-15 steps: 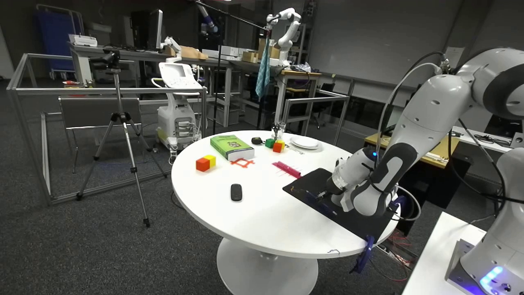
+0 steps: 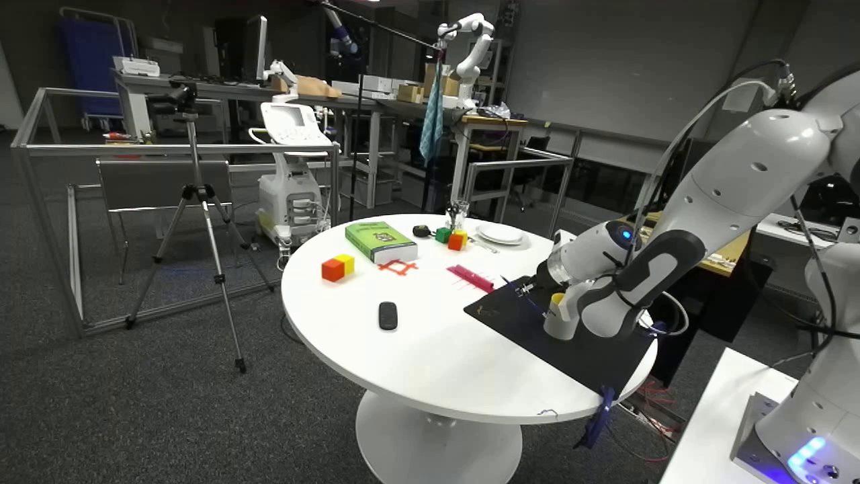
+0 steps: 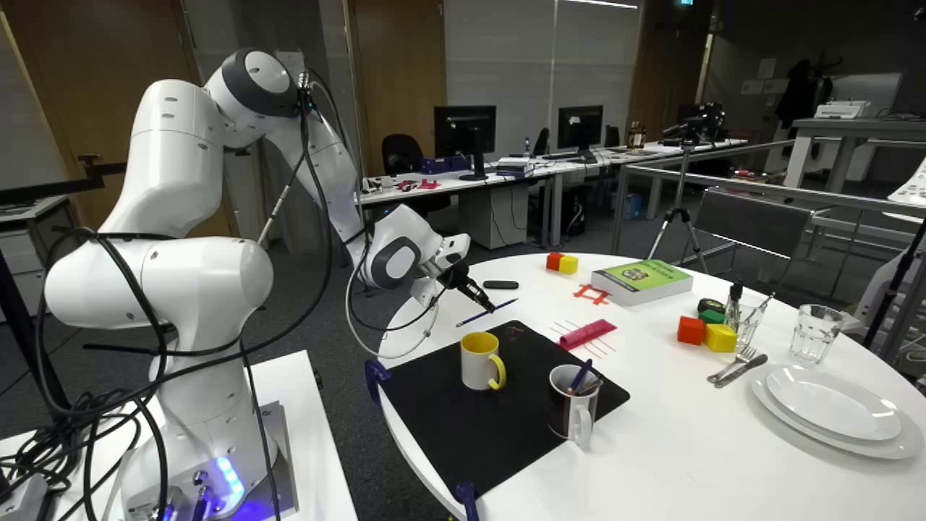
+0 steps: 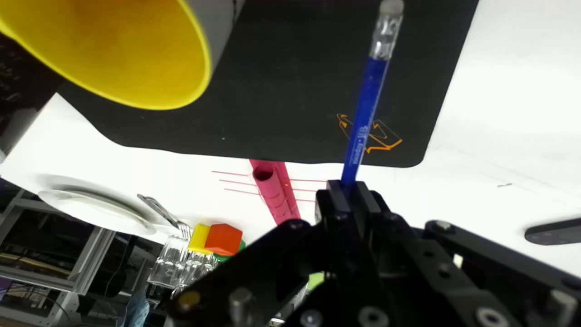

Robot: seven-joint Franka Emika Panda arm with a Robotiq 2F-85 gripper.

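A blue pencil (image 4: 365,103) with a white eraser end is pinched in my gripper, its fingers shut around the shaft. In exterior view 2 the same pencil (image 3: 471,320) is tilted and sticks out on both sides of the gripper (image 3: 491,307). Exterior view 1 has the gripper (image 2: 528,288) above the black mat (image 2: 516,317). A white mug with yellow inside (image 3: 480,363) stands upright on the mat, beside and below the gripper. Another mug, black with a white handle and (image 3: 561,421) holding pens, stands at the mat's edge; the arm hides it in exterior view 1.
A pink holder (image 3: 587,333) lies beyond the mat. Farther off are a green book (image 2: 380,242), coloured cubes (image 2: 332,269), plates (image 3: 894,443), glasses (image 3: 813,334) and cutlery (image 3: 731,366). A black case (image 2: 388,315) sits on bare white table.
The gripper has risen from near the mat with the pencil in it, and the arm has lifted too. More of the yellow-lined mug now shows beneath the arm.
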